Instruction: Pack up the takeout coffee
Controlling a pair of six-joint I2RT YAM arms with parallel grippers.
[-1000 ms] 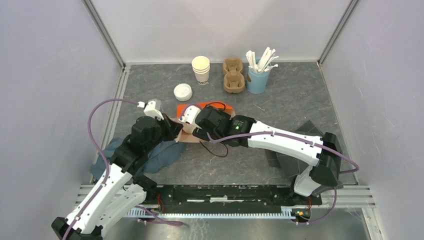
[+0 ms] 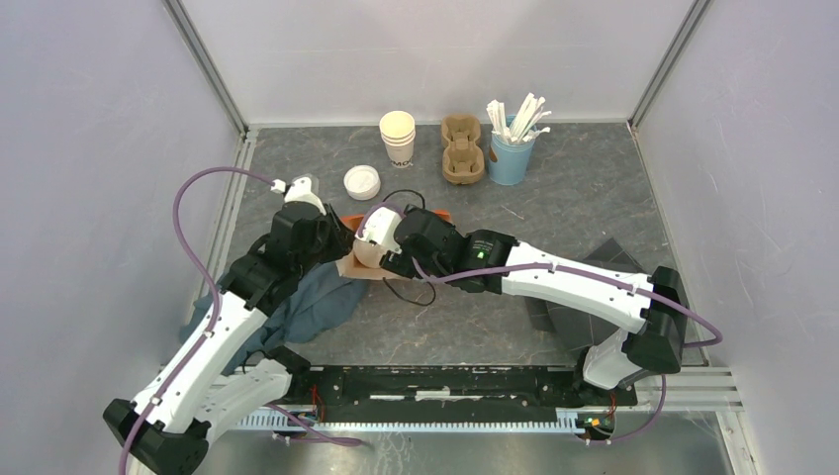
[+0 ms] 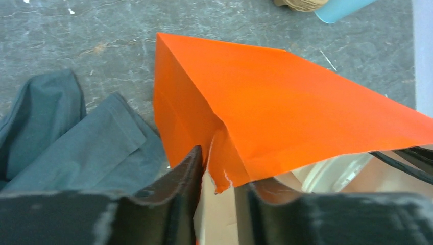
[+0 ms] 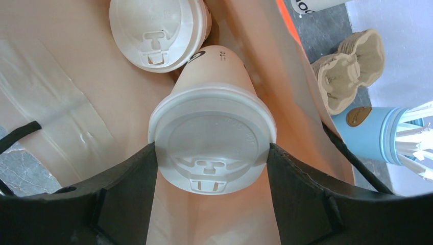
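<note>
A paper bag with an orange outside and tan inside stands at the table's middle, its mouth upward. My right gripper is shut on a lidded coffee cup, which is tilted inside the bag. Beside it in the bag, a second cup with a white lid shows in the right wrist view. At the bag's left corner, my left gripper stands part open, the creased orange edge between its separated fingers. The right fingertips are mostly hidden in the top view.
Stacked paper cups, white lids, a cardboard carrier and a blue bucket of wrapped straws line the back. A blue cloth lies at the left. Black handles loop out from the bag.
The left gripper has shifted back and slightly left along the bag's edge. The bag has slid a little left and its orange flap shows less. The right gripper has barely moved.
</note>
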